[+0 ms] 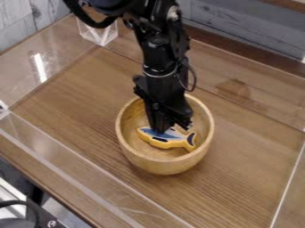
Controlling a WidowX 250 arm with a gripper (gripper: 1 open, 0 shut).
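A round light-wood bowl point(165, 161) sits on the wooden table. Inside it lies a small yellow and blue object point(169, 140) with dark details, partly under my black gripper point(161, 122). The gripper hangs down into the back of the bowl, just over that object. Its fingers are dark and overlap, so I cannot tell how far they are open or whether they touch the object.
A clear container point(98, 28) stands at the back left. The wooden table point(66, 98) is largely bare to the left and right of the bowl. A dark cable lies at the lower left, beyond the table's edge.
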